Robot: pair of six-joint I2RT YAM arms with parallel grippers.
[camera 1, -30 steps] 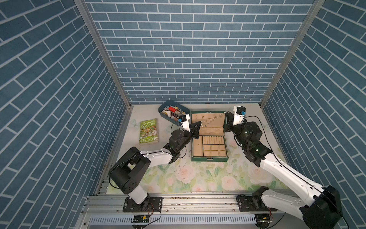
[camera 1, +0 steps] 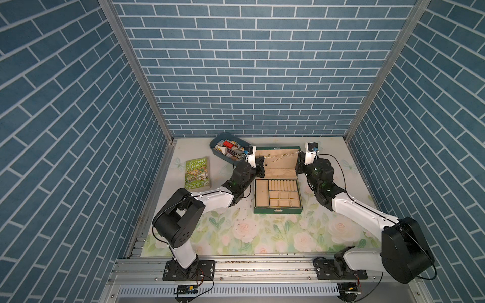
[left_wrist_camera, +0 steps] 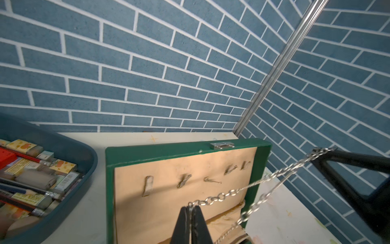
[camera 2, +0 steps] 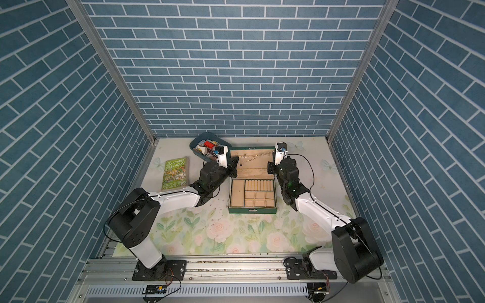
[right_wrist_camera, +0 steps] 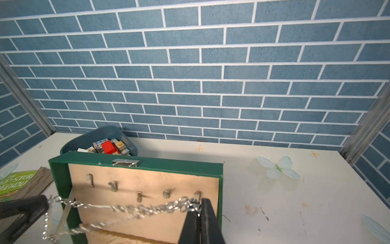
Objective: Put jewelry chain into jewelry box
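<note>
A thin silvery jewelry chain [left_wrist_camera: 266,179] is stretched between my two grippers, in front of the raised lid. My left gripper is shut on one end of it, at the lid's left side. The other end is pinched by my right gripper, also shut, near the lid's right edge. Part of the chain hangs below as a second strand. Behind it stands the green jewelry box lid [left_wrist_camera: 174,151], open, with several small hooks [left_wrist_camera: 148,185] on its pale lining. Whether the chain touches any hook cannot be told. The box's base compartments [camera 1: 261,194] look empty.
A blue bin [camera 1: 220,136] full of small items stands behind the left arm. A green book [camera 1: 197,174] lies at the left. The table right of the box [right_wrist_camera: 276,199] is bare.
My left gripper has moved a little toward the back. The right forearm has swung inward and its gripper sits slightly left of where it was. The chain spans level now, where it slanted before.
</note>
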